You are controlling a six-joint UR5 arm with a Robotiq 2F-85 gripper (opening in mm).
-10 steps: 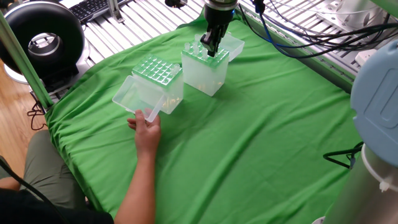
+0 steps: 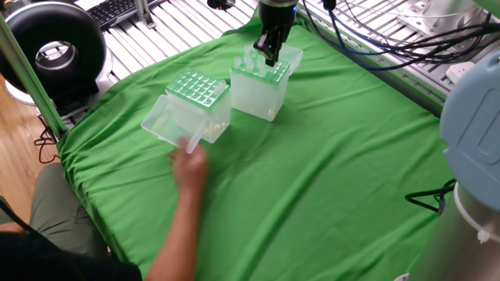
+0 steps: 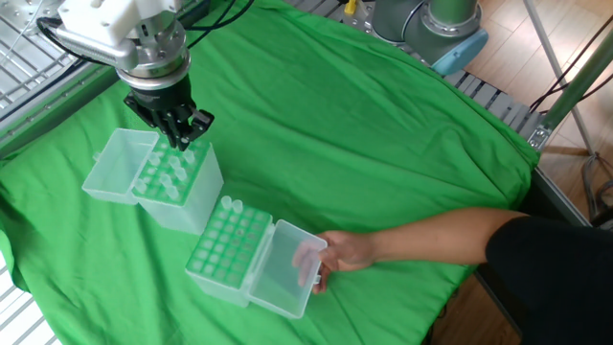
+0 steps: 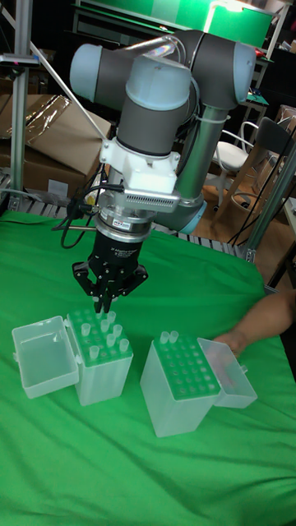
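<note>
Two clear boxes with green perforated tops stand side by side on green cloth, their lids hinged open. The far box [image 3: 196,201] carries several translucent tubes [image 4: 105,338] upright in its rack. Its neighbour, the near box [image 3: 230,251], has two tubes [image 4: 169,337] at one corner, its other visible holes looking empty. My gripper [image 4: 105,306] points down over the far box's rear part, fingertips close together at the height of the tube tops. Whether a tube is between the fingertips is too small to make out.
A person's hand [image 3: 343,251] is at the lid [image 3: 287,271] of the near box. Another open lid [image 4: 43,357] sticks out from the far box. Cables [image 2: 391,51] run along the table's back edge. Much of the cloth [image 2: 328,172] is bare.
My gripper has shifted slightly right and away in exterior view 1, and the far box has shifted a little to the right too. The person's hand has moved slightly and is blurred.
</note>
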